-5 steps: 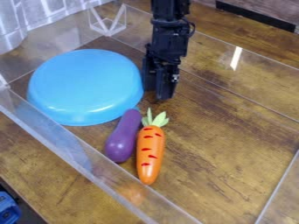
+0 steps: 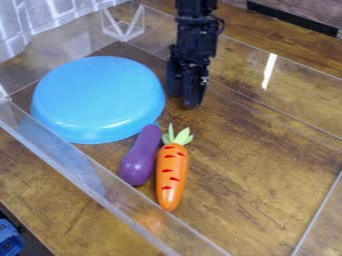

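The black robot arm reaches down from the top of the view, its gripper [image 2: 186, 85] low over the wooden floor of the tray, just right of a blue upturned bowl or dome [image 2: 96, 95]. Whether its fingers are open or shut is hard to tell against the dark body. A purple eggplant [image 2: 140, 157] lies below the blue dome. Beside it lies an orange carrot [image 2: 173, 175] with a pale green top.
Clear plastic walls edge the wooden tray [image 2: 247, 160]. The right half of the floor is bare. A small blue object [image 2: 8, 238] sits outside at the lower left.
The arm and gripper have shifted very slightly; the dome, eggplant and carrot have stayed in place.
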